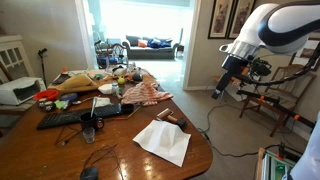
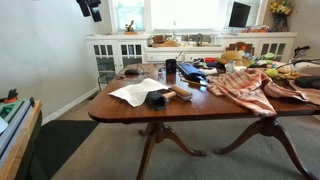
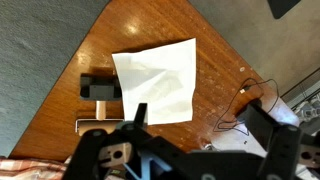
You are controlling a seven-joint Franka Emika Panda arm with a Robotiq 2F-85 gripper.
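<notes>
My gripper is open, with nothing between its fingers. It hangs high beyond the table's edge in exterior view 1, and shows at the top left in exterior view 2 (image 2: pixel 91 10). A white sheet (image 3: pixel 158 82), paper or cloth, lies on the wooden table (image 1: pixel 45 150). Beside it is a dark block-like piece (image 3: pixel 98 88) with a wooden handle-like part below, perhaps a mallet; a second wooden piece (image 3: pixel 100 126) lies close by. In exterior view 2 the white sheet (image 2: pixel 133 93) sits near the table's front edge.
A dark mug (image 1: pixel 91 125) and a black keyboard (image 1: pixel 62 118) stand on the table's left side. An orange-striped cloth (image 2: pixel 252 91) and clutter cover the far part. A thin cable (image 3: pixel 235 112) lies near the sheet. Bare wood surrounds the sheet's front.
</notes>
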